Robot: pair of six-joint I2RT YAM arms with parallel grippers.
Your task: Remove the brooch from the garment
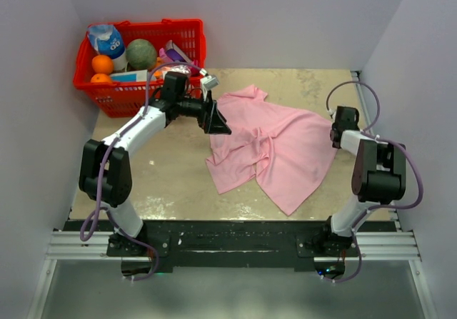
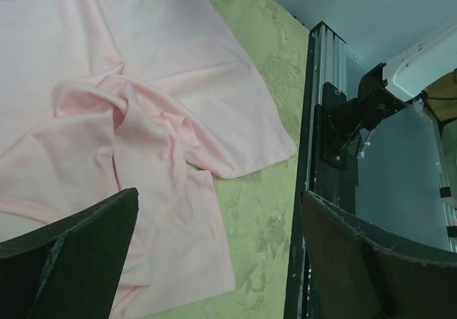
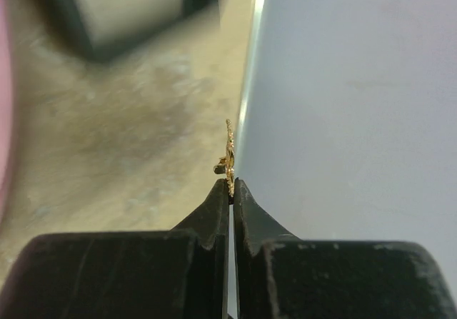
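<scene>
Pink cloth, the garment (image 1: 296, 148), lies spread and partly rumpled across the table in the top view. A small gold-coloured brooch (image 3: 229, 158) stands up between the fingertips of my right gripper, which is shut on it. In the right wrist view the brooch is clear of the pink cloth, whose edge shows only at far left. My left gripper hangs over the rumpled part of the garment, its fingers (image 2: 93, 244) wide apart and nothing between them. The brooch is too small to make out in the top view.
A red basket (image 1: 111, 99) filled with several items stands at the back left, close to my left arm. A grey wall (image 1: 418, 69) rises near my right arm. Bare table (image 1: 164, 176) shows at the front left.
</scene>
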